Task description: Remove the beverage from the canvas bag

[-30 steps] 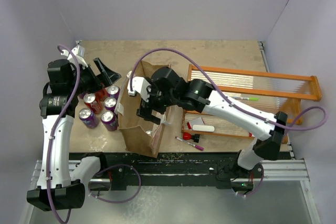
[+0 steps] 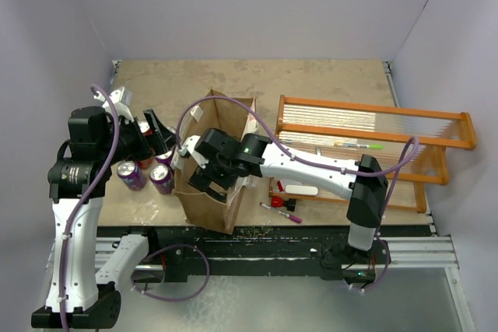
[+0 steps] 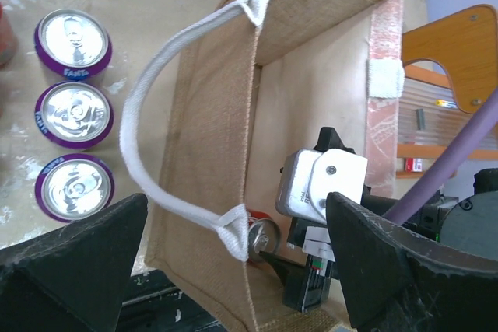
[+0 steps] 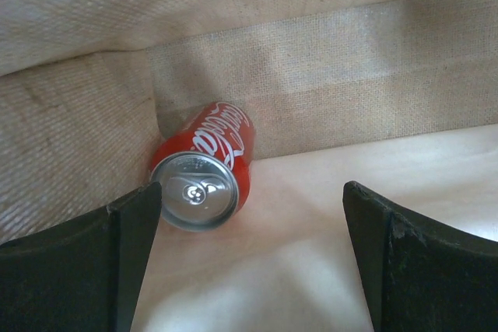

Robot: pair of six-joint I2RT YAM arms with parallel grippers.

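The canvas bag [image 2: 222,114] stands open in the middle of the table, a white rope handle [image 3: 144,138] on its side. My right gripper is down inside it, open, above a red Coca-Cola can lying in the corner of the bag; in the left wrist view that can [image 3: 261,231] is partly hidden by the right gripper. My left gripper [image 2: 156,130] is open at the left, over the purple cans [image 3: 74,114] standing beside the bag, with nothing between its fingers.
A wooden rack [image 2: 366,106] lies on the right of the table, with markers [image 2: 280,214] and small items near it. The table's back [image 2: 171,75] is clear. The purple cable of the right arm loops across the bag.
The right arm has moved left and down into the bag over the last second. The left arm has shifted slightly at the left side.
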